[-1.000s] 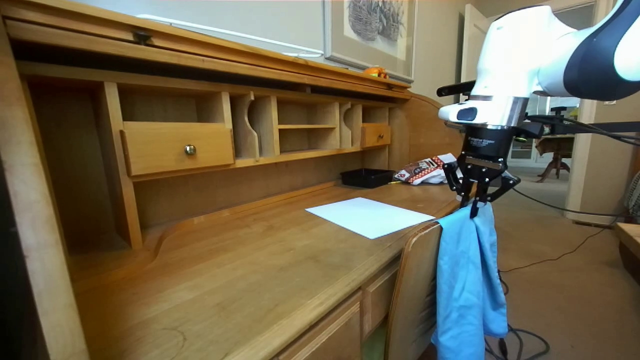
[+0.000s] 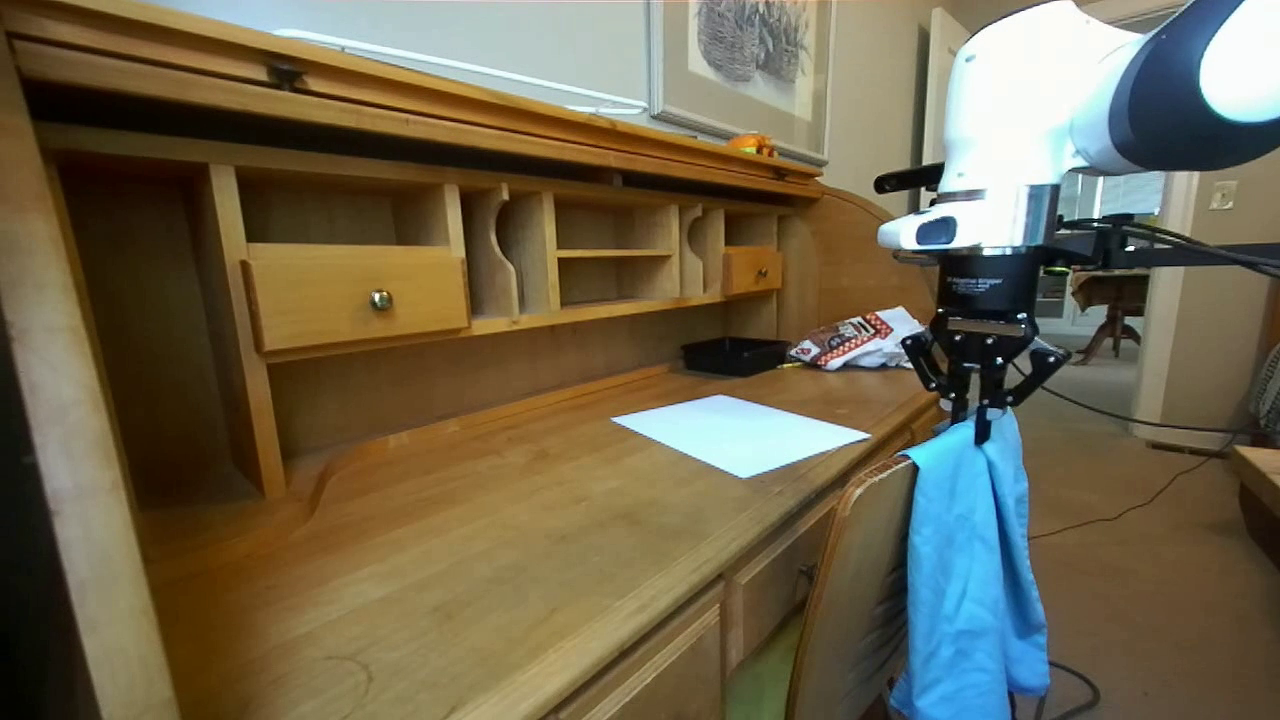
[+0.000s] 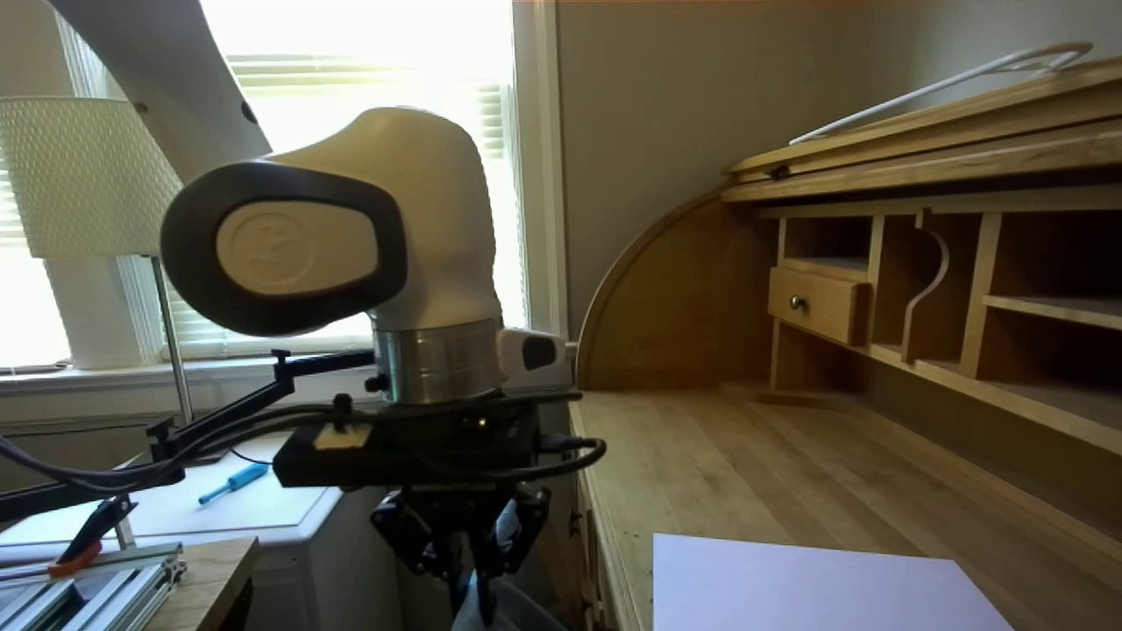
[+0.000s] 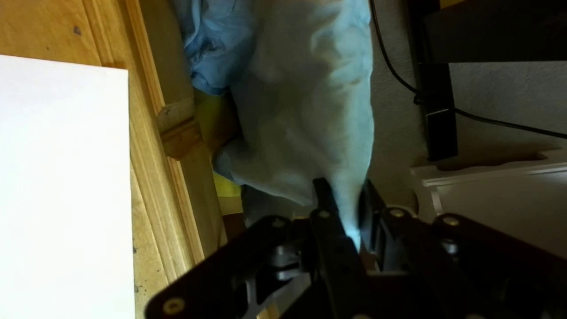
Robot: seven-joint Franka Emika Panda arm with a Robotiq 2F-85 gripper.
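Note:
A light-blue cloth (image 2: pixel 969 564) hangs in folds at the right of exterior view 1, beside and against the top of the wooden chair back (image 2: pixel 849 588). My gripper (image 2: pixel 969 426) is shut on its upper edge, right of the desk's front edge. From above, in the wrist view, the cloth (image 4: pixel 303 106) runs up from between the fingers of my gripper. Only a small bit of cloth shows under my gripper (image 3: pixel 473 599) in exterior view 2, where the frame cuts it off. Whether the cloth still rests on the chair is hard to tell.
On the desk (image 2: pixel 480 540) lies a white sheet (image 2: pixel 741 434). A black tray (image 2: pixel 734 355) and a red-and-white bag (image 2: pixel 858 340) stand at its far end. Much of the desktop is bare. A cable (image 2: pixel 1128 516) runs over the floor on the right.
My gripper has moved a little to the right with the cloth, and its tilt is now nearly upright. The chair back has shifted and turned slightly to the right too.

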